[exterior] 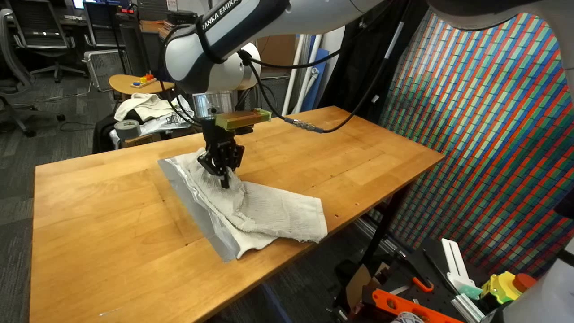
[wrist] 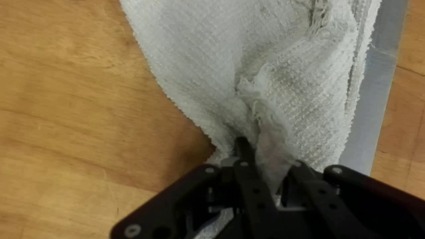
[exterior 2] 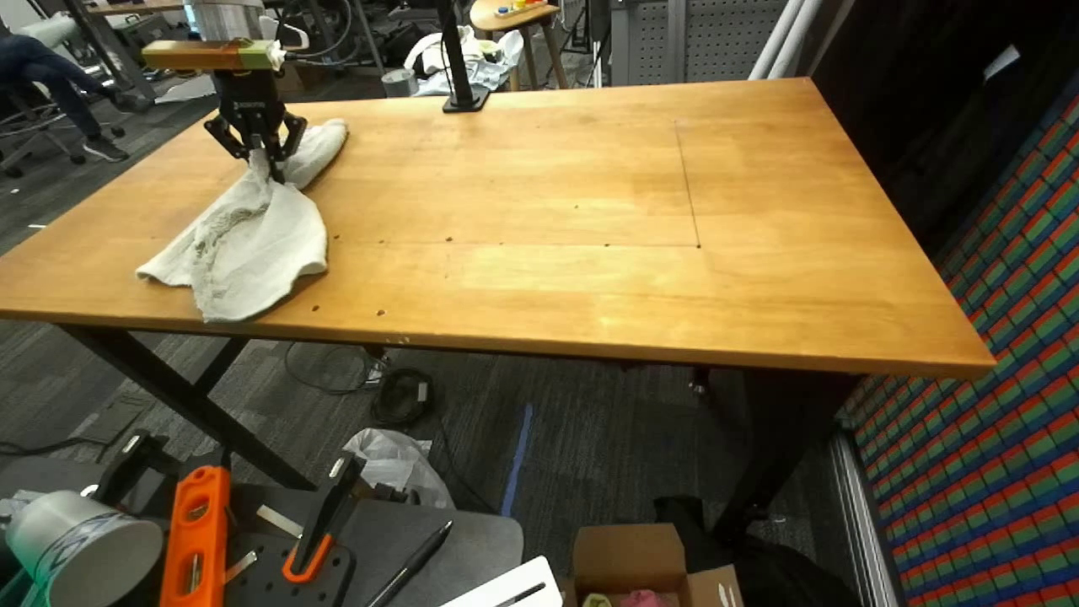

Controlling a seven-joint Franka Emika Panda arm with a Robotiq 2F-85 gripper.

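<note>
A whitish woven towel [exterior: 280, 210] lies rumpled and partly folded over on the wooden table. My gripper [exterior: 226, 180] is low over its far part, shut on a bunched fold of the cloth. In the wrist view, the pinched towel [wrist: 275, 147] rises between the fingers, with loose frayed threads along the fold. The second exterior view shows the gripper [exterior 2: 268, 167] at the table's left side, the towel [exterior 2: 268, 253] spreading from it toward the front edge. Part of the cloth is hidden beneath the gripper.
Grey tape [exterior: 215, 239] runs along one side of the towel on the table [exterior: 118, 226]. A black post on a base [exterior 2: 466, 98] stands at the far table edge. Most of the tabletop is bare.
</note>
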